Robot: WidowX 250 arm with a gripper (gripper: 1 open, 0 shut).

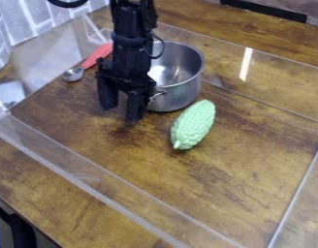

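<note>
My black gripper [125, 93] hangs at the upper middle of the camera view, low over the wooden table. It is in front of and left of a metal pot [180, 68], partly covering it. Whether its fingers are open or shut is hard to make out against the dark wood. A pale green toy [193, 124] bitter melon lies on the table right of the gripper, in front of the pot.
A red-handled spoon lies at the back left, partly behind the arm. The wooden table [148, 194] is clear at the front and right. Clear walls edge the work area.
</note>
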